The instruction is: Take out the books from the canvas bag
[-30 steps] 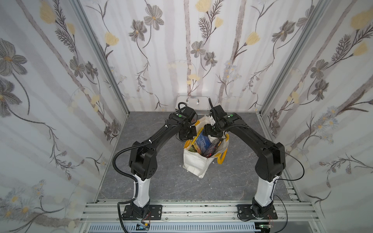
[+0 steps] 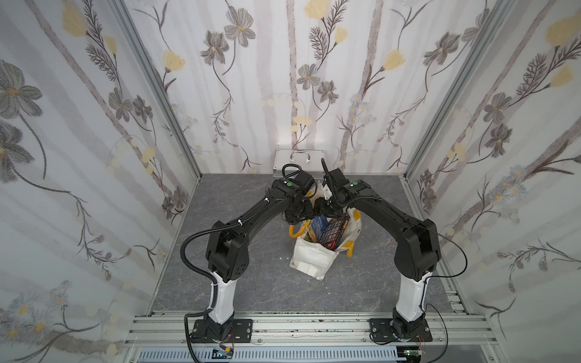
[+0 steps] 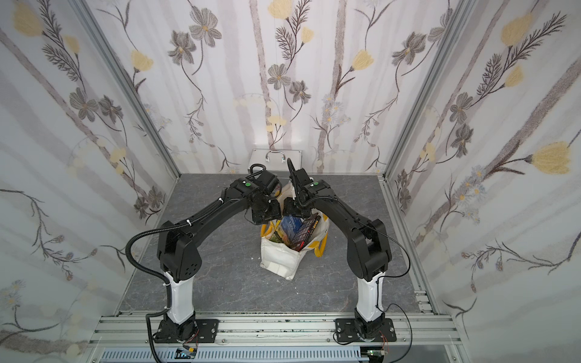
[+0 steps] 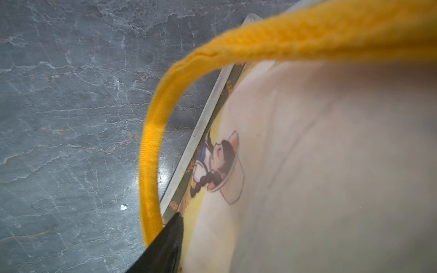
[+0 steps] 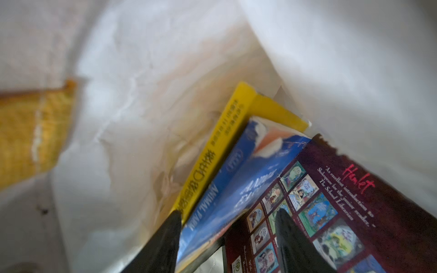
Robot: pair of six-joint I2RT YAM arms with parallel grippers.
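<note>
The white canvas bag (image 2: 312,257) with yellow handles stands open at mid-table. Inside it, the right wrist view shows a yellow-spined book (image 5: 208,160), the blue Animal Farm book (image 5: 248,175) and the dark red Hamlet book (image 5: 355,200), leaning side by side. My right gripper is open over them, one finger in front of the blue book's lower end, the other in front of Hamlet; contact is unclear. At the bag's left side is my left gripper (image 2: 297,217). In its wrist view one spread finger (image 4: 163,248) shows beside the yellow handle (image 4: 152,150); the other is hidden.
Behind the bag a silver case (image 2: 299,158) stands against the back wall. Grey tabletop (image 2: 208,193) lies clear to the left and right of the bag. Both arms are close together above its mouth.
Both grippers have shifted, the left one rightward over the bag and the right slightly left. The bag has moved a little right and its opening looks narrower. Less of the blue book shows.
</note>
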